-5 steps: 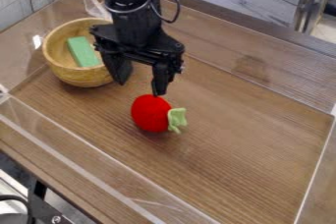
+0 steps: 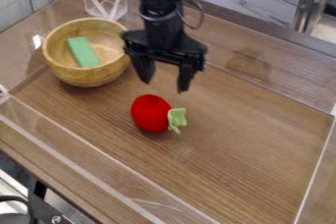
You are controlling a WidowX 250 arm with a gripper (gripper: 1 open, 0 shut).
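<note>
My black gripper [image 2: 161, 71] hangs above the middle of the wooden table, with two fingers pointing down and set apart. The space between them looks empty. Just below and in front of it lies a red tomato-like toy [image 2: 151, 112] with a pale green top to its right. Left of the gripper is a wooden bowl [image 2: 108, 75] holding a green block [image 2: 79, 50].
The wooden table [image 2: 243, 149] is clear on the right and at the front. A pale rail or ledge runs along the back right edge. A dark cable lies at the bottom left corner.
The gripper has moved to the right. The toy and bowl look unmoved.
</note>
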